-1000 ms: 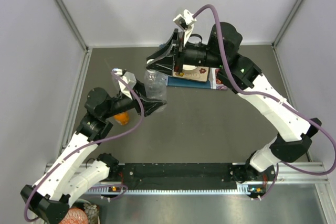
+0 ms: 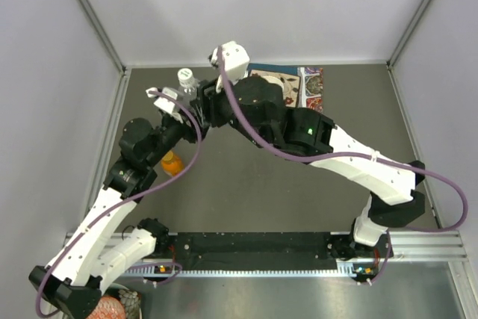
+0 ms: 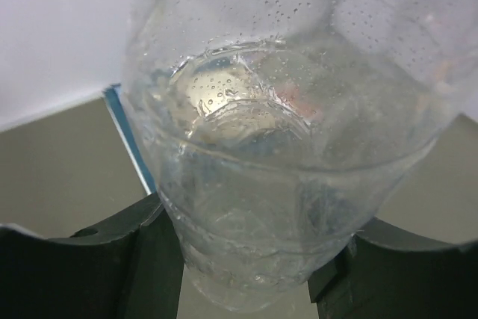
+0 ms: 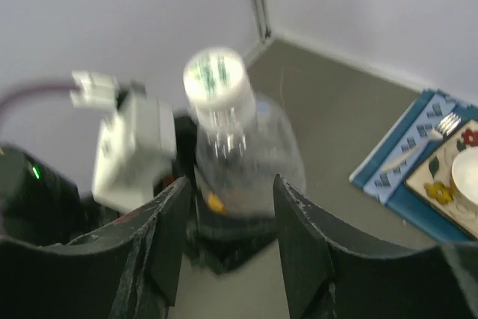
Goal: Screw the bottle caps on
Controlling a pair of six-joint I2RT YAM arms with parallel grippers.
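Observation:
My left gripper (image 2: 187, 121) is shut on a clear plastic bottle (image 3: 284, 147), which fills the left wrist view with droplets on its wall. A white cap (image 4: 214, 80) shows on top of the bottle in the right wrist view, blurred; whether it is screwed tight I cannot tell. My right gripper is part open just beside the bottle's top, its fingertips apart in front of the bottle, with nothing clearly between them. In the top view the right gripper partly hides the bottle.
An orange-capped or orange-filled bottle (image 2: 171, 163) is just right of the left arm, in front of its gripper. A blue mat with a patterned board (image 4: 441, 184), a fork and a white round item lies at the back. The middle and front of the table are clear.
The bottle in my left gripper has moved a little left and back. My right gripper has moved left and turned; the white cap now shows uncovered beside it in the top view.

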